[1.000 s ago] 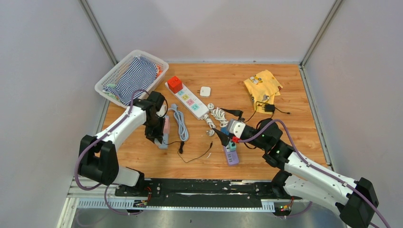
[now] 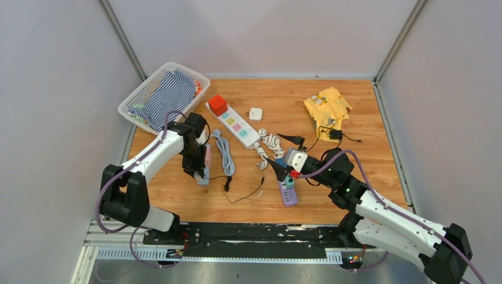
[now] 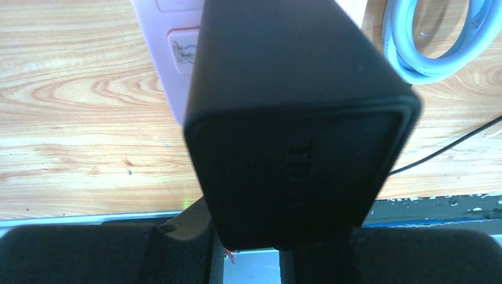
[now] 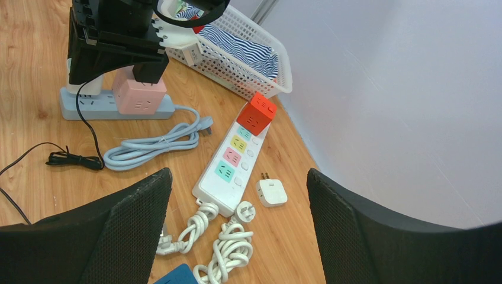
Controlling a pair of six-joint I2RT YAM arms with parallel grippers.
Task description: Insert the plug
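Note:
A large black plug fills the middle of the left wrist view, and a thin black cord shows at its right. My left gripper appears shut on it, though the plug's body hides the contact. Below is the pale blue power strip, which carries a pink cube-shaped plug and a white plug. Any prongs on the black plug, and the slots under it, are hidden. My right gripper stands open above the table, nothing between its widely parted fingers.
A white power strip with a red cube lies mid-table. Around it are a coiled blue cable, a white charger and a purple strip. A laundry basket stands back left; yellow cloth lies back right.
My left gripper has shifted very slightly over the pale blue strip, and the thin cord beside it moved a little. The right arm and the other objects look unchanged.

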